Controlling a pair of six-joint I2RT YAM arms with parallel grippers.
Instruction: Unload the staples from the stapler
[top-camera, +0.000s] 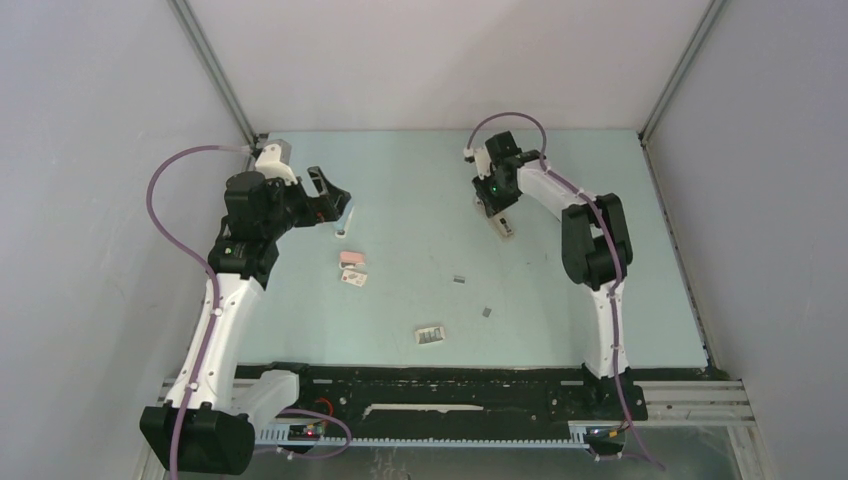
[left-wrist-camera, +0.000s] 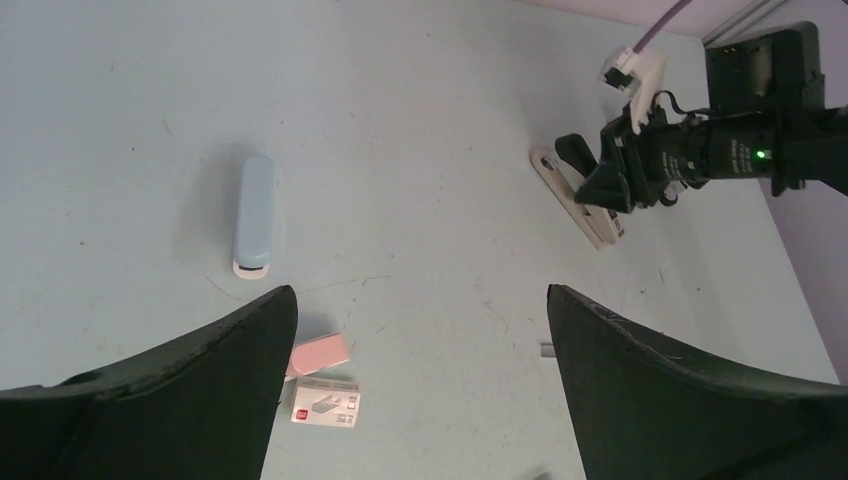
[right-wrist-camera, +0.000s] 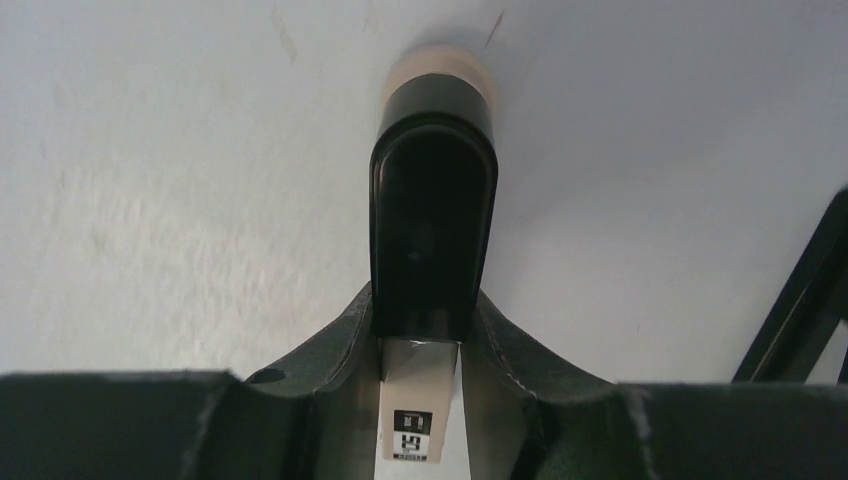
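A beige stapler with a black grip (right-wrist-camera: 432, 220) lies on the table toward the back right. My right gripper is shut on its middle, with one finger against each side. The stapler's beige front end with a dark label (right-wrist-camera: 412, 420) shows between the fingers. From above, the stapler's front end (top-camera: 503, 226) sticks out from under the right gripper (top-camera: 488, 203). Its base (left-wrist-camera: 575, 205) appears in the left wrist view, still at table level. My left gripper (top-camera: 330, 195) hangs open over the left side, nothing between its fingers.
A blue stapler (left-wrist-camera: 256, 212) stands at the left. Near it are a pink stapler (top-camera: 351, 258) and a small staple box (top-camera: 353, 278). Loose staple strips (top-camera: 459, 279) and a clear box (top-camera: 430, 335) lie nearer the front. A black object (right-wrist-camera: 800, 300) is right of the held stapler.
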